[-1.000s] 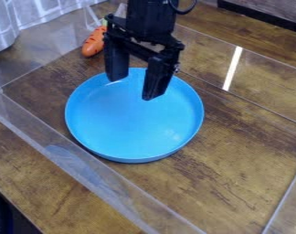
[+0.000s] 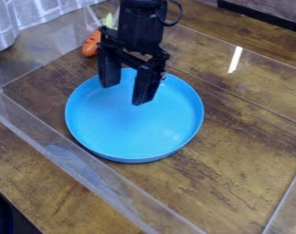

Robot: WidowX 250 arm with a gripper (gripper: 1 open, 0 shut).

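My black gripper (image 2: 129,82) hangs over the back part of an empty blue round tray (image 2: 132,125), its two fingers spread apart and pointing down, with nothing visible between them. An orange carrot-like object (image 2: 90,43) lies at the back left, partly behind the arm, with a pale green piece (image 2: 109,20) just beyond it.
The wooden table (image 2: 234,174) is clear on the right and in front. Clear plastic sheeting or wall (image 2: 28,23) runs along the left side. A dark edge shows at the back right.
My gripper has shifted slightly left and seems tilted a little differently. The tray and the objects at the back have stayed in place.
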